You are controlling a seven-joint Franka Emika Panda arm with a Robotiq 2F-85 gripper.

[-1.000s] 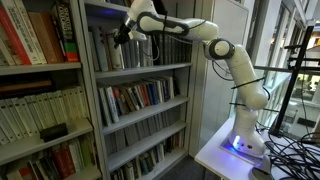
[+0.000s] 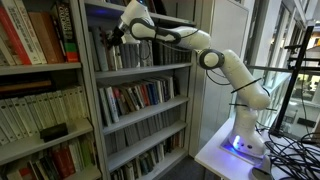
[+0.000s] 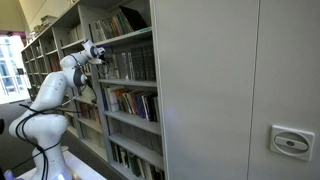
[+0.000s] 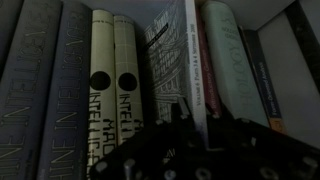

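A thin, pale book [image 4: 193, 55] with dark lettering on its spine stands upright in the wrist view. My gripper is shut on its lower part, with the dark fingers blurred against the shadow. In exterior view 1 the gripper [image 2: 119, 36] reaches the upper shelf from above, in front of a row of books [image 2: 127, 56]. Exterior view 2 shows the gripper [image 3: 99, 58] at that same row, but the held book is too small to make out there.
Left of the held book stand two cream volumes [image 4: 103, 75] and thick dark volumes [image 4: 67, 85]. On its right are a pale green book [image 4: 232, 60] and a dark one [image 4: 262, 75]. Shelf boards [image 2: 143, 113] lie below.
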